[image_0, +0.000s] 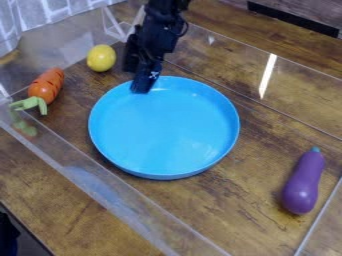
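Note:
The dark gripper (142, 70) reaches down from the top centre to the back left rim of the blue plate (163, 130). Its fingers are small and dark, so whether anything is between them is unclear. A yellow lemon (102, 58) lies just left of the gripper. A carrot (46, 85) with green leaves lies at the left, and a purple eggplant (303, 183) lies at the right.
Bare wooden table (267, 85) surrounds the plate, with free room at the back right and at the front. Clear panel edges run along the left side and the right.

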